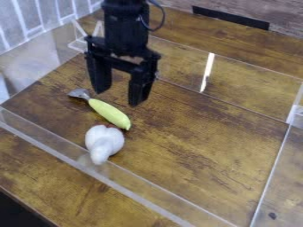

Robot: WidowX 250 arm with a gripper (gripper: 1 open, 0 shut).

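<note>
The black gripper [120,83] hangs open over the wooden surface, its two fingers apart with nothing seen between them. Below it lies a yellow-green elongated object [109,113], with a small metallic piece [80,94] at its upper-left end. Nearer the front is a white bulb-shaped object [103,142] with a little red at its top. The gripper is blurred and appears to be above both objects, not touching them.
Clear plastic walls border the wooden surface [207,155] on the left, front and right. The middle and right of the surface are free. A white strip stands out at the back right.
</note>
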